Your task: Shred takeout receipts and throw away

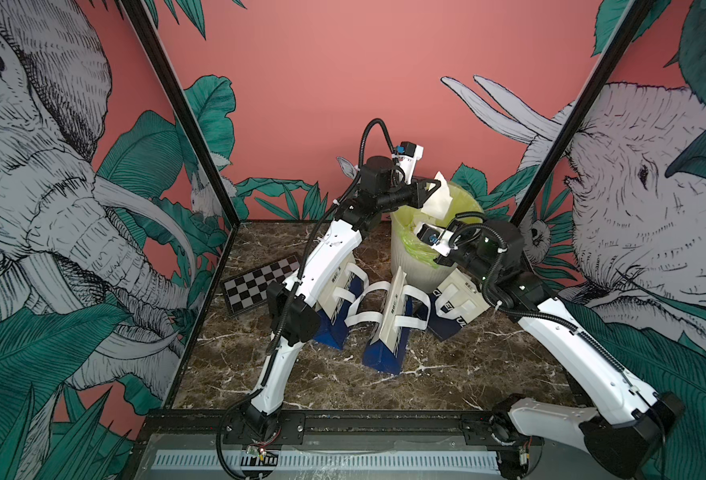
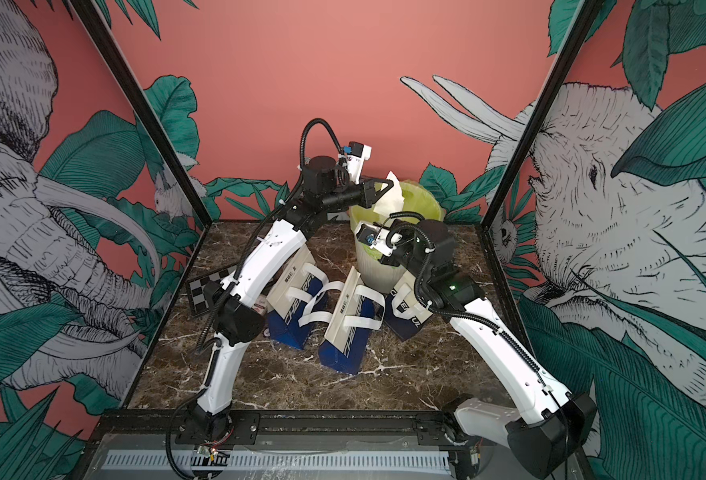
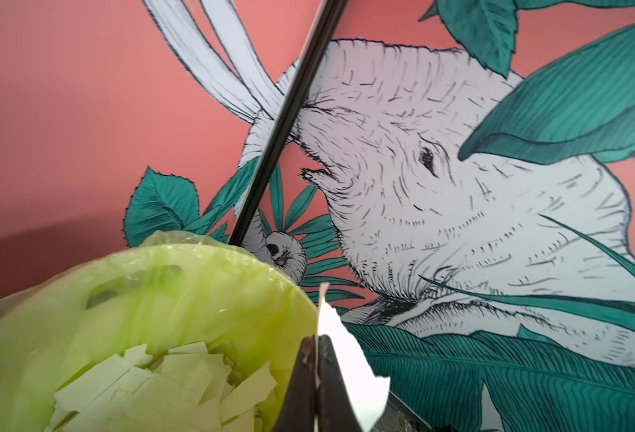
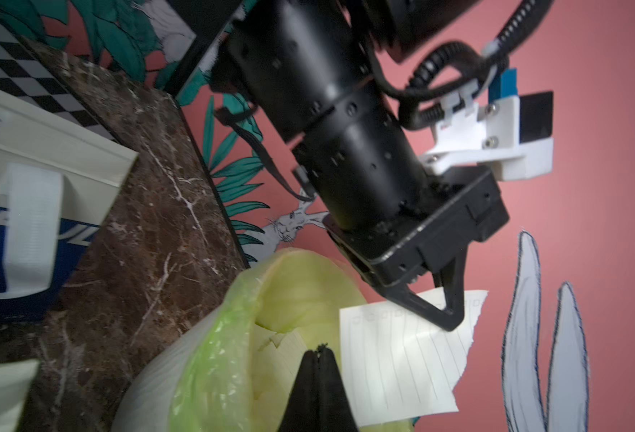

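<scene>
A white receipt piece (image 4: 404,360) with a ragged edge hangs from my left gripper, which is shut on it. Beneath it stands a bin with a yellow-green liner (image 1: 405,220), at the back of the table. Several torn paper scraps (image 3: 159,385) lie inside. My right gripper is shut near the bin's mouth, its fingertips close to the receipt piece's left edge in the right wrist view. Nothing shows clearly between them. From above, the right fingertips are hidden by their own camera mount.
In front of the bin stand blue and white paper bags: one on the left (image 1: 337,312), one in the middle (image 1: 386,332) and one on the right (image 1: 453,308). A checkered board (image 1: 249,289) lies to the left. The table's front strip (image 1: 289,388) is clear.
</scene>
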